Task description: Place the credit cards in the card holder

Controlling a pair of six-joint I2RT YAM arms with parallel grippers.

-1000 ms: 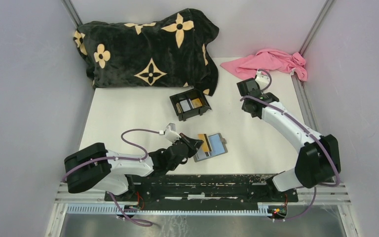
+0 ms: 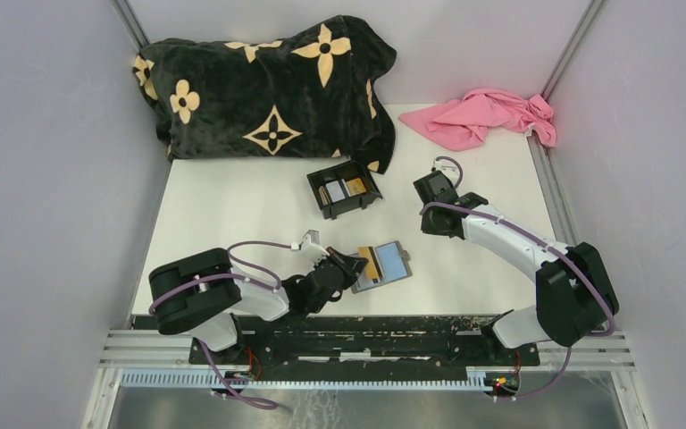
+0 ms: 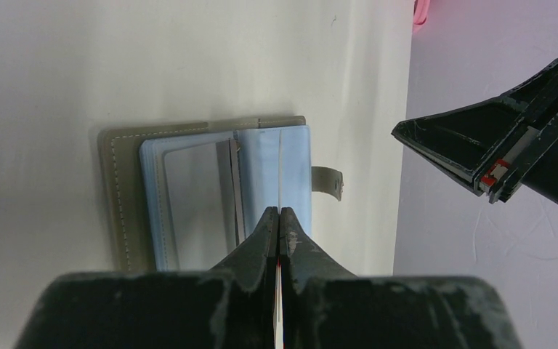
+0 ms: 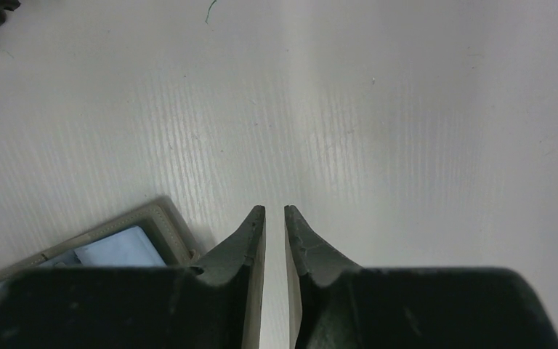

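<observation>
My left gripper (image 2: 355, 265) is shut on a thin card, seen edge-on in the left wrist view and gold (image 2: 370, 264) from above, held over the open card holder (image 2: 393, 261) (image 3: 120, 196) with pale blue sleeves. The holder also shows at the lower left of the right wrist view (image 4: 120, 247). My right gripper is over bare table to the holder's upper right, its fingers slightly apart with nothing between them.
A black tray (image 2: 344, 207) with cards stands behind the holder. A dark patterned cushion (image 2: 223, 107) and pink cloth (image 2: 473, 116) lie at the back. The table's left side is clear.
My right arm has moved toward the front and left, closer to the holder. My left arm has shifted slightly, still holding the card over the holder.
</observation>
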